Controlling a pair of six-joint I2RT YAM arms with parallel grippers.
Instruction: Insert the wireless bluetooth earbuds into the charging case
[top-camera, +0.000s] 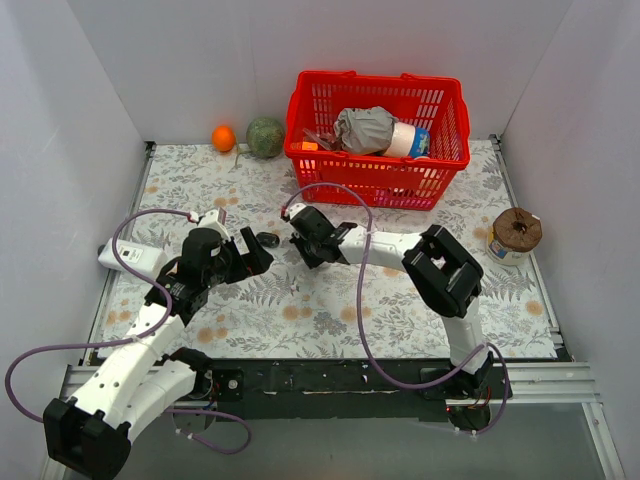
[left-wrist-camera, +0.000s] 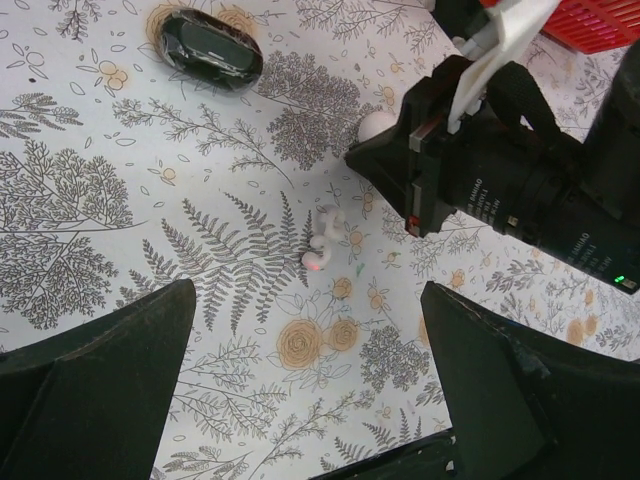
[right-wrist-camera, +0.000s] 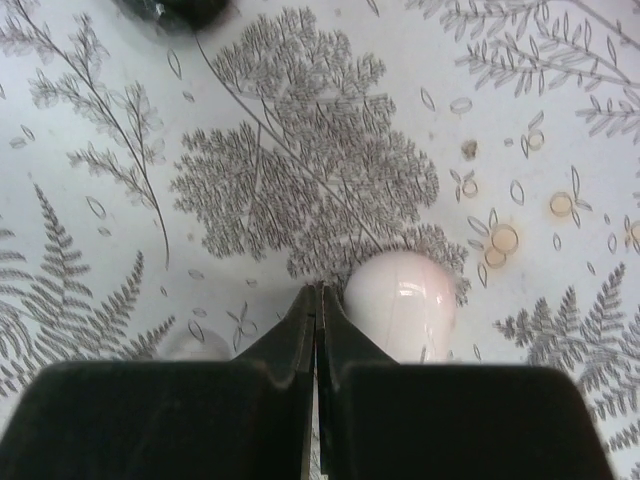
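Note:
A smooth white rounded object, which looks like the charging case, lies on the table; in the left wrist view only its edge (left-wrist-camera: 376, 125) shows past my right gripper. The right fingers are shut, with nothing visible between them; their tips (right-wrist-camera: 318, 300) overlap the white object's left side in that view, contact unclear. Small white earbud-like pieces (left-wrist-camera: 322, 242) lie on the cloth below that gripper, blurred. My left gripper (top-camera: 258, 252) stands open and empty to the left. From above, the right gripper (top-camera: 302, 258) hides the white pieces.
A glossy black oval object (left-wrist-camera: 210, 48) lies between the grippers and the back of the table. Behind stands a red basket (top-camera: 380, 185), with a green melon (top-camera: 265, 137) and an orange (top-camera: 223, 138) to its left. The right table area is mostly free around a can (top-camera: 510, 245).

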